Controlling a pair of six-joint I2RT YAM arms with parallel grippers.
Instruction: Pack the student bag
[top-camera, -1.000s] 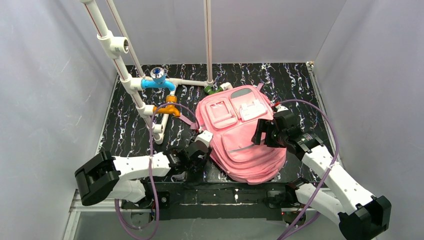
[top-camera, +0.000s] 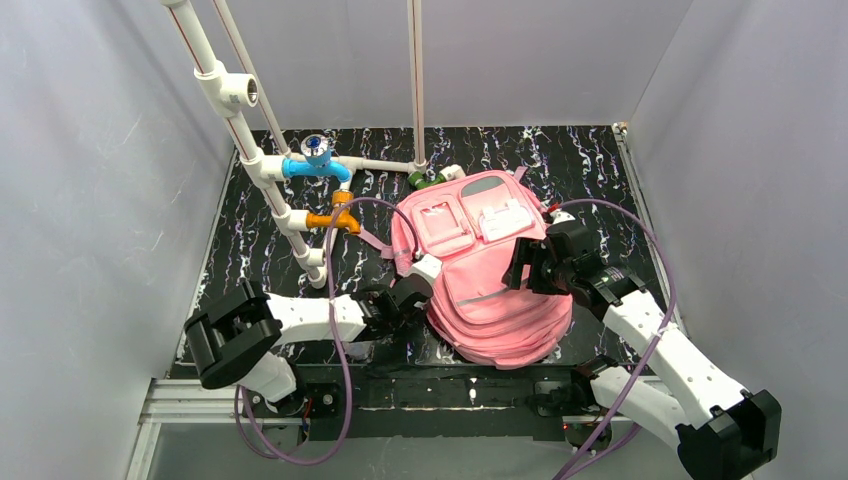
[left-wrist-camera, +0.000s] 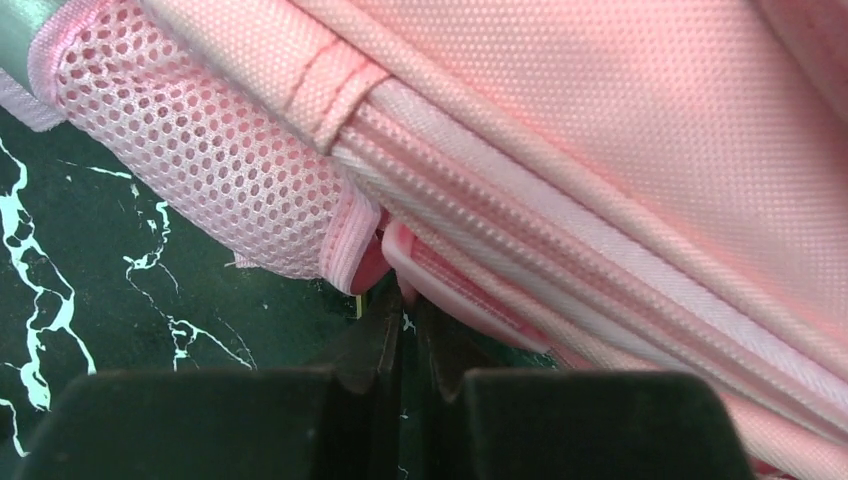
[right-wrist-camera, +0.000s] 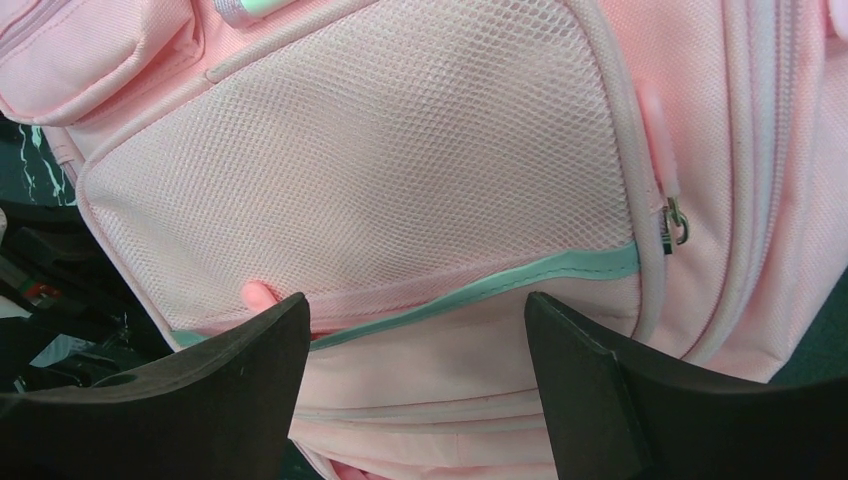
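The pink backpack (top-camera: 480, 320) lies on the black marbled board. In the left wrist view, my left gripper is at its zipped side, beside the mesh pocket (left-wrist-camera: 200, 150), closed on a pink tab or strap (left-wrist-camera: 420, 262) beneath the zipper; its tips are partly hidden there. My right gripper hangs over the front pocket with teal trim, fingers apart, nothing clearly between them. A zipper pull (right-wrist-camera: 672, 225) lies right of its fingers.
White pipework with a blue fitting (top-camera: 315, 168) and an orange fitting (top-camera: 325, 220) stands left of the bag. Grey walls (top-camera: 730, 200) enclose the board. Some bare board (top-camera: 590, 150) shows at the back right.
My left arm has moved to the right, toward and against the backpack's left side. The right arm and the bag show little or no change.
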